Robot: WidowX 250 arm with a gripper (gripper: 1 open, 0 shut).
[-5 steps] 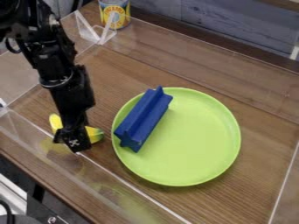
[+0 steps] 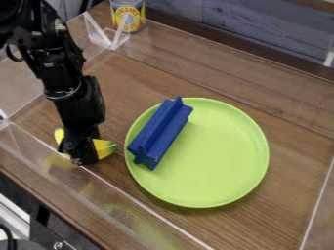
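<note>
My black gripper (image 2: 81, 146) reaches down at the left onto a yellow object (image 2: 102, 148) with a green tip, lying on the wooden table left of the green plate. The fingers are around or over the yellow object, which they partly hide; whether they are shut on it I cannot tell. A blue block (image 2: 159, 132) with a ridged shape lies on the left part of the green plate (image 2: 216, 166).
A can (image 2: 127, 15) stands at the back left near white plastic strips. A clear edge strip runs along the table's front left. The wooden table (image 2: 209, 68) is clear behind and right of the plate.
The gripper has shifted slightly left over the yellow object compared with a second ago. The plate and blue block are unchanged.
</note>
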